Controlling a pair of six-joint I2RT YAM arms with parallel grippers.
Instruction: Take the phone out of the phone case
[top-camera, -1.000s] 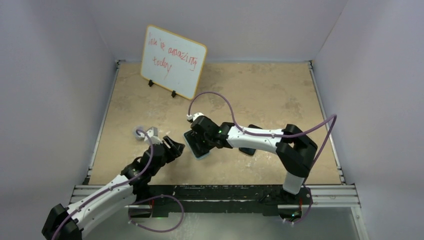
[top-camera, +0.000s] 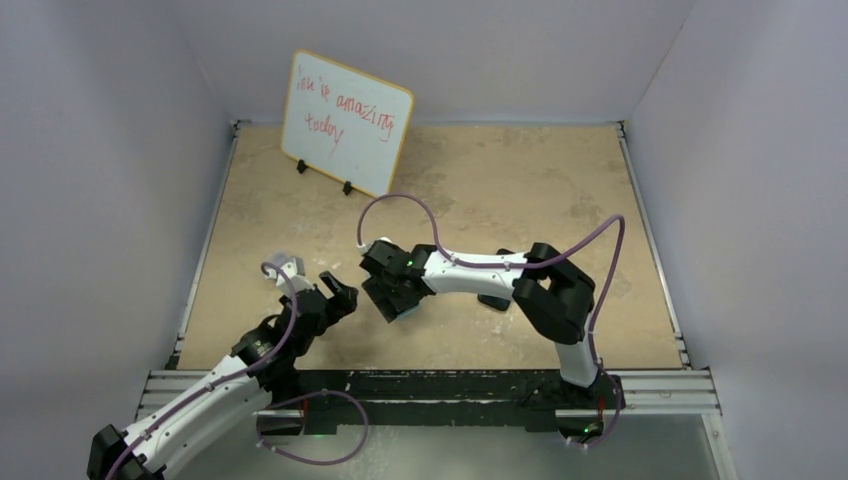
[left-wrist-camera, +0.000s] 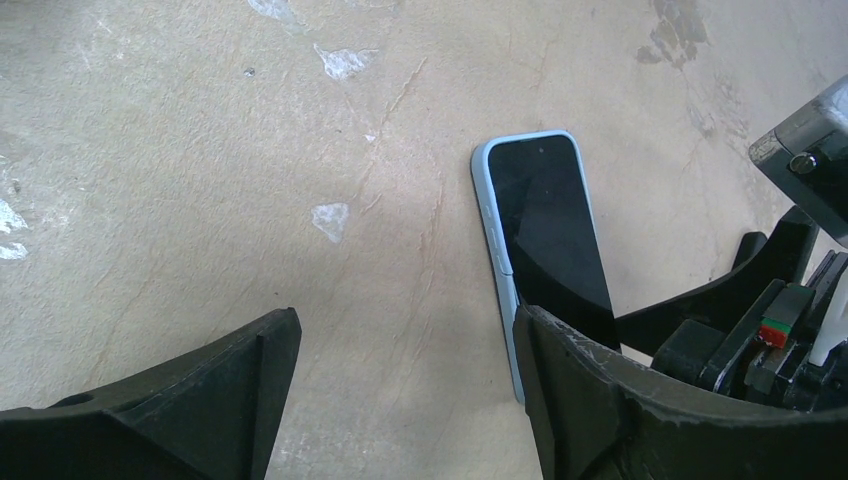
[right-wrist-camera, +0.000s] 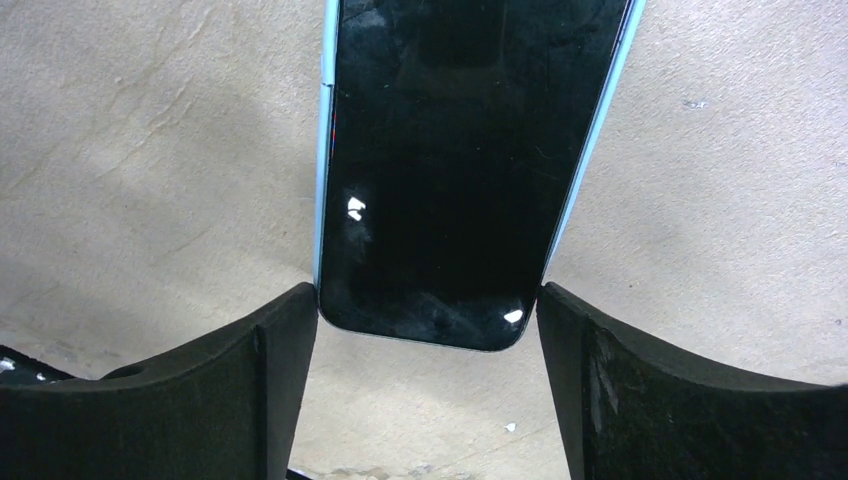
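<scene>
A black-screened phone (right-wrist-camera: 440, 170) in a light blue case (left-wrist-camera: 488, 210) lies face up on the table. My right gripper is over one short end of it, part open, a fingertip at each lower corner of the phone. In the top view the right wrist mostly hides the phone. My left gripper stands open with nothing between its fingers, to one side of the phone.
A second dark object (top-camera: 494, 301) lies to the right, partly under my right arm. A whiteboard (top-camera: 345, 120) with red writing stands at the back left. The rear right of the table (top-camera: 540, 180) is clear.
My right arm has moved left and lower over the phone, covering more of it. My left gripper has shifted slightly left.
</scene>
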